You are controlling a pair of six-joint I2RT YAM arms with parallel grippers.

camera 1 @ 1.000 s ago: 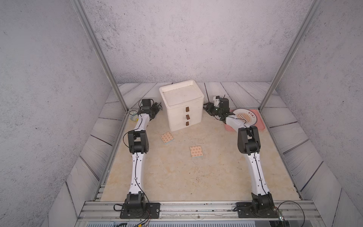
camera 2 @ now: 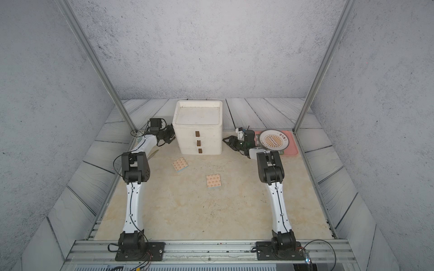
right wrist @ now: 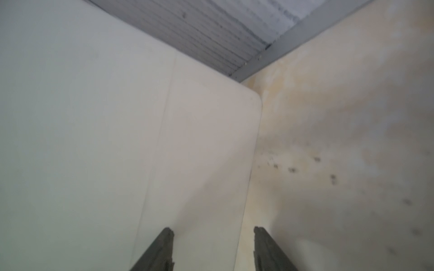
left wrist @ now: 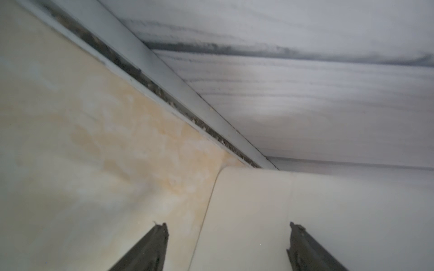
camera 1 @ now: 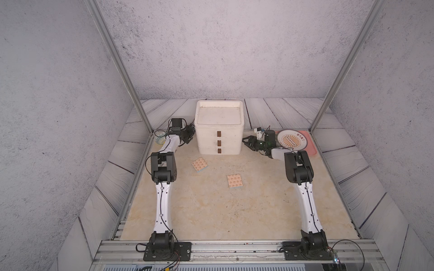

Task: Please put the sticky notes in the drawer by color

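A white three-drawer box (camera 1: pixel 209 140) with brown handles stands at the back centre, its drawers shut, facing forward. My left gripper is open beside the box's left side. My right gripper is open at its right side, with nothing held. Two pads of sticky notes, pink-patterned with blue edges, lie in front: one (camera 1: pixel 199 164) nearer the box on the left, one (camera 1: pixel 234 180) nearer the middle.
A round patterned plate (camera 1: pixel 292 139) lies on a pink mat (camera 1: pixel 311 146) at the back right. The front of the table (camera 1: pixel 239 212) is clear. A rail and wall border the back.
The box has turned from an angle to face squarely forward. My left arm has shifted slightly; my right gripper has moved a little toward the front.
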